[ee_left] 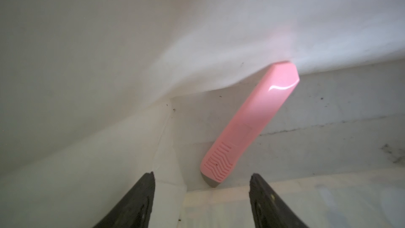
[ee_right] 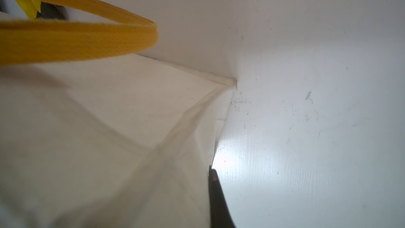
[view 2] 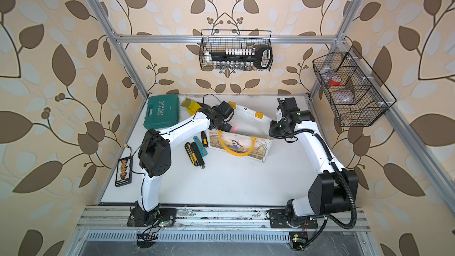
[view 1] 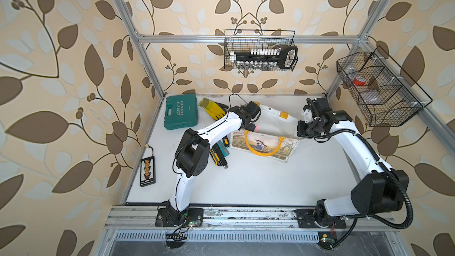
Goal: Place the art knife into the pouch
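The pouch lies on the table with its mouth spread wide, printed front toward me and an orange handle drooping over it. A pink art knife rests slantwise on the pouch's inner floor. My left gripper is at the pouch's left end; its two fingers are apart and nothing is between them. At the opposite end, my right gripper is shut on the pouch's edge. Only one of its fingers shows in the right wrist view; cream fabric hides the other.
Left of the pouch lie several knives and tools, with yellow-black gloves behind. A green case stands back left, a small black tray front left. The front table is otherwise bare.
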